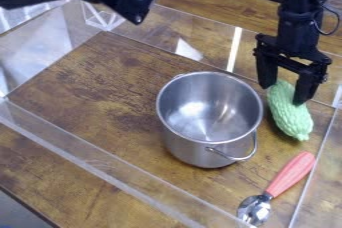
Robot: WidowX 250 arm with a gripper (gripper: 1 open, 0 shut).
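My black gripper (289,72) hangs at the upper right with its fingers open and pointing down, over the upper end of a pale green, ridged vegetable (291,115). One finger is on each side of that end; whether they touch it I cannot tell. A steel pot (205,144) with a wire handle stands left of the vegetable. Below them lies a scoop with a pink handle (291,172) and a metal head.
The wooden table (94,92) is clear on the left. Clear plastic edges (80,164) frame the work area, and dark arm parts and cables cross the top of the view.
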